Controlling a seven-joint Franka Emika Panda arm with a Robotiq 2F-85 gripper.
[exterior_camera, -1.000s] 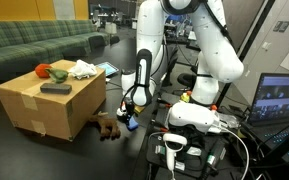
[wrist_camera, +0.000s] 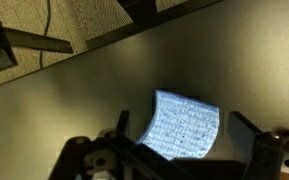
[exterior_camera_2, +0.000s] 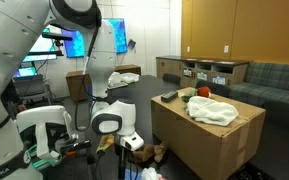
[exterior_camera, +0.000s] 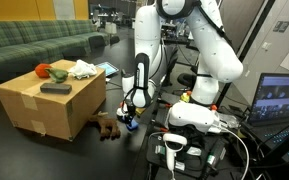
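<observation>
A pale blue-white cloth (wrist_camera: 182, 125) lies on the dark tabletop. In the wrist view it sits between and just beyond the two fingers of my gripper, which is open and holds nothing. The first exterior view has the gripper (exterior_camera: 130, 113) pointing down close above the cloth, which appears as a small blue patch (exterior_camera: 132, 125). At the bottom of the second exterior view, part of the cloth (exterior_camera_2: 151, 174) shows beside the gripper. Whether the fingers touch it, I cannot tell.
A brown soft-looking object (exterior_camera: 109, 127) lies left of the gripper, near a large cardboard box (exterior_camera: 82, 110). On the box rest a white cloth (exterior_camera_2: 213, 110), a dark block (exterior_camera: 56, 88), and red and green items. Bare dark tabletop lies in front (exterior_camera: 64, 155).
My gripper has shifted only slightly over the cloth. The box, the brown object and the things on the box have not visibly moved.
</observation>
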